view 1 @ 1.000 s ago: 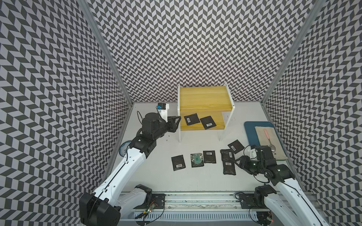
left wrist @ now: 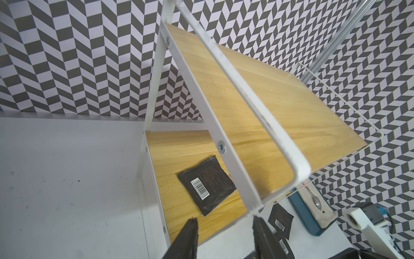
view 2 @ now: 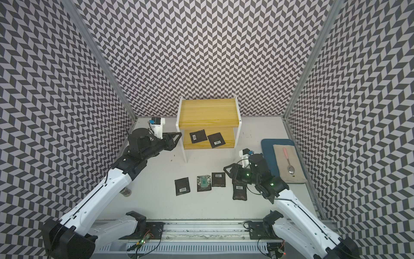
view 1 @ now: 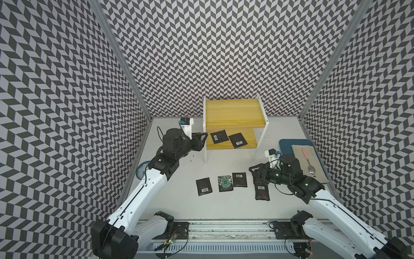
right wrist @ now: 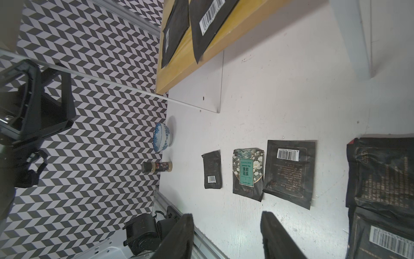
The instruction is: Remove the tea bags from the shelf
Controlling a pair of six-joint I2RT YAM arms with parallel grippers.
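Two black tea bags, one on the left point(view 1: 219, 136) and one on the right point(view 1: 237, 140), lie on the lower wooden board of the shelf point(view 1: 235, 111). At the shelf's left side, my left gripper point(view 1: 205, 136) is open and empty; its fingers show apart in the left wrist view. My right gripper point(view 1: 250, 168) hangs in front of the shelf, right of centre, also open with nothing between its fingers. Several tea bags rest on the table before the shelf, among them a green-labelled one point(right wrist: 246, 172), a barcoded one point(right wrist: 289, 171) and one further left point(view 1: 204, 186).
A blue tray point(view 1: 283, 143) with a cloth and a spoon point(view 1: 308, 162) stands on the right. A blue-patterned bowl point(right wrist: 161, 137) and a small jar point(right wrist: 156, 167) are at the left. The shelf's upper board overhangs the lower one.
My right gripper has moved left and towards the shelf, over the right-hand table bags, partly covering them. The left arm is almost still. Both bags on the shelf lie where they were.
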